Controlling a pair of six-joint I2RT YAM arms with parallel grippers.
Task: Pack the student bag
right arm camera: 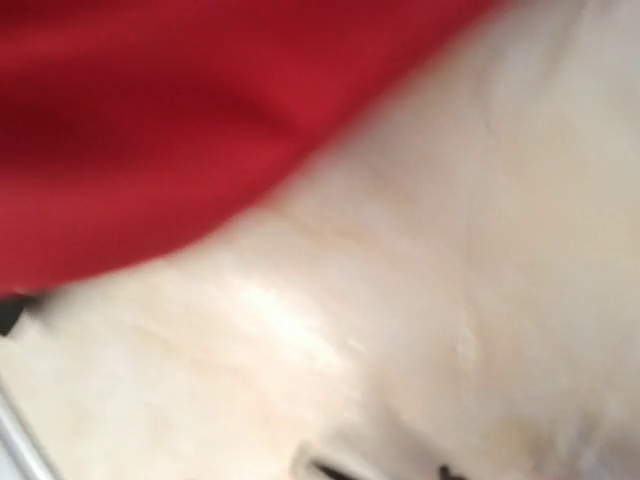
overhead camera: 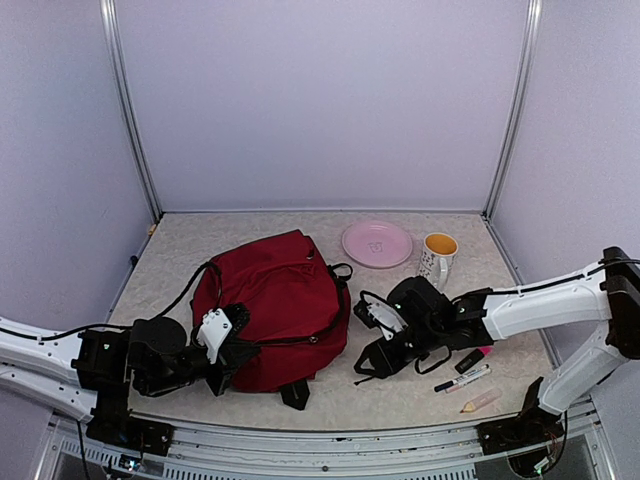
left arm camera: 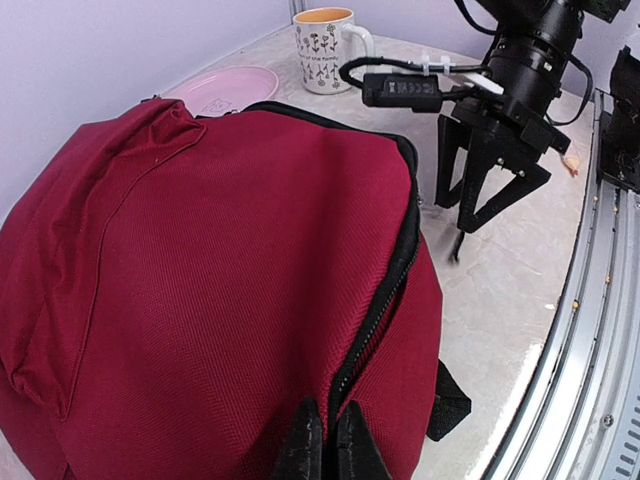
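Note:
A red student bag (overhead camera: 275,310) lies on the left half of the table, its dark zipper (left arm camera: 392,275) running along the near right side. At the zipper's left end my left gripper is shut on the bag's edge. Just right of the bag, low over bare table, my right gripper (overhead camera: 366,374) stands open with nothing seen between its fingers. In the blurred right wrist view the red cloth (right arm camera: 150,120) fills the upper left. On the right lie a marker with a pink end (overhead camera: 473,358), pens (overhead camera: 463,379) and a pale pointed stick (overhead camera: 482,401). The bag's inside is hidden.
Behind stand a pink plate (overhead camera: 377,244) and a white mug (overhead camera: 437,262) with an orange inside. A metal rail (overhead camera: 330,445) bounds the table's front. A black strap (overhead camera: 295,393) pokes out from the bag's front. The table between plate and right arm is clear.

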